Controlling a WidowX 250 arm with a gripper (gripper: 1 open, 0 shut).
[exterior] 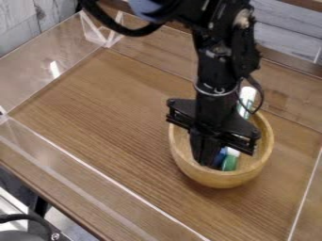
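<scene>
My black gripper (208, 136) reaches down from the top into a wooden bowl (189, 168) at the centre right. Its tips are low inside the bowl and partly hidden. Beside them in the bowl are small items with blue and green parts (229, 162). A white object (247, 98) shows at the bowl's back, behind the gripper. I cannot see whether anything is between the fingers.
The wooden table (88, 122) is clear to the left of the bowl, with clear plastic edging along its left side. Black cables lie off the table at the lower left.
</scene>
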